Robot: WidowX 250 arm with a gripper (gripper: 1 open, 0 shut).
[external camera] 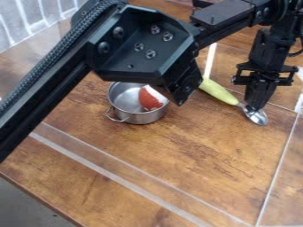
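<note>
My gripper (263, 89) is at the right of the view, low over a spoon (253, 113) with a shiny metal head and a pale yellow-green handle (218, 92). Its fingertips are dark and small here; whether anything is between them is unclear. A steel pot (122, 105) with side handles sits left of centre, holding a red-and-white object (149, 97), partly hidden by the arm.
The wooden table (154, 168) is clear across the front, with strips of clear tape on it. A white railing (27, 22) stands at the back left. The black arm housing fills much of the upper view.
</note>
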